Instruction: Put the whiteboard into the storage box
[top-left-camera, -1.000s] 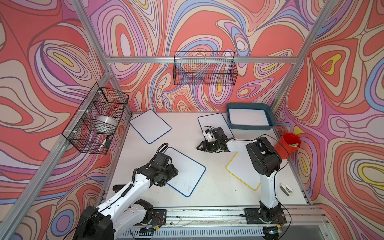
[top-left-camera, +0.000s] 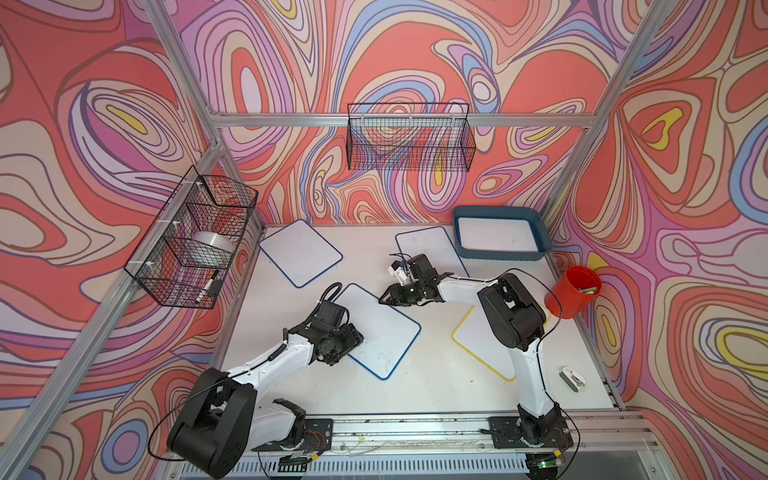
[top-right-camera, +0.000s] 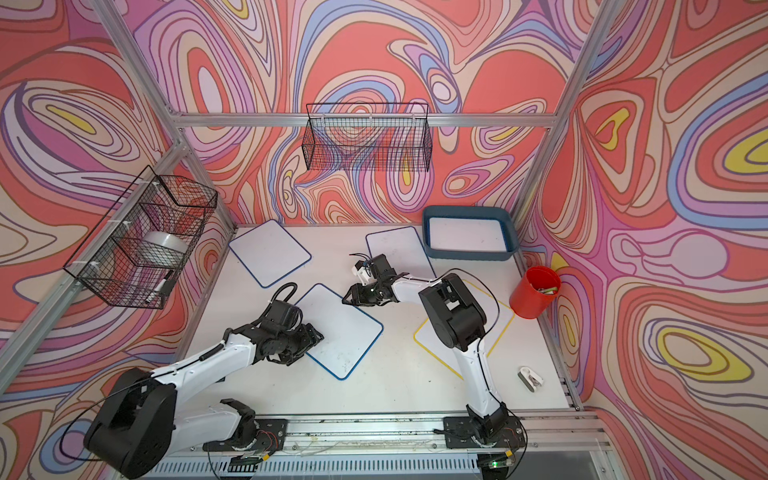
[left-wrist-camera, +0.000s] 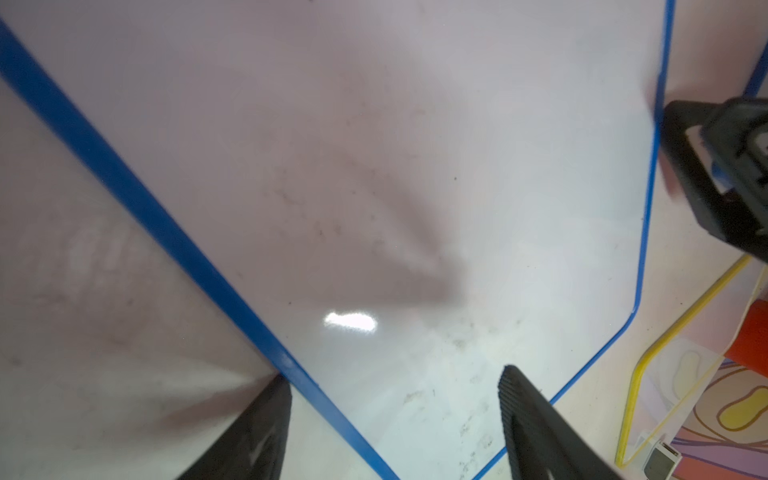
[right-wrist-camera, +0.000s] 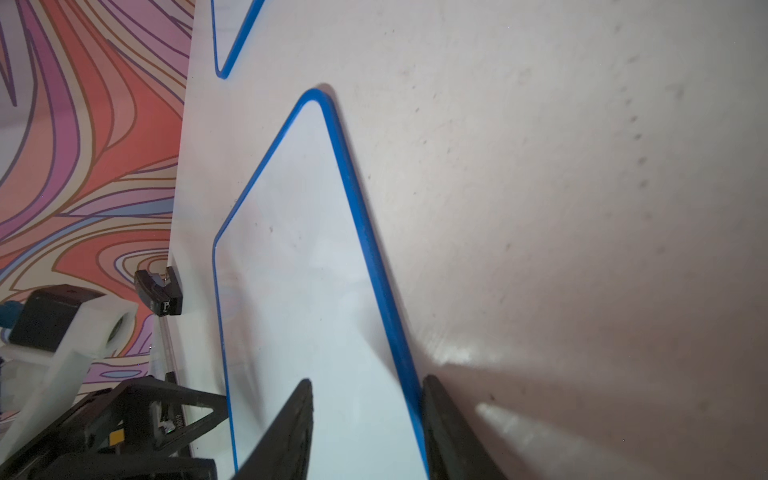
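A white whiteboard with a blue rim (top-left-camera: 384, 336) lies flat in the middle of the table between my arms. Over its left side stands my left gripper, open, one finger outside the blue rim and the other above the white face. My right gripper is open at the far right edge; its right finger is close against the rim and its left finger is over the board. Neither gripper visibly holds the board. The storage box (top-left-camera: 502, 256), a grey-blue open tray with a pale interior, stands at the back right.
More blue-rimmed boards lie at the back left (top-left-camera: 300, 252) and beside the storage box (top-left-camera: 428, 240). A yellow-rimmed board (top-left-camera: 488, 344) is under my right arm. A red bucket (top-left-camera: 573, 293) and a stapler (top-left-camera: 572, 378) stand right. The table's back middle holds a blue-rimmed whiteboard.
The middle whiteboard has shifted away from the front and turned slightly. My left gripper moved right and toward the back over it; the right gripper moved left to its edge.
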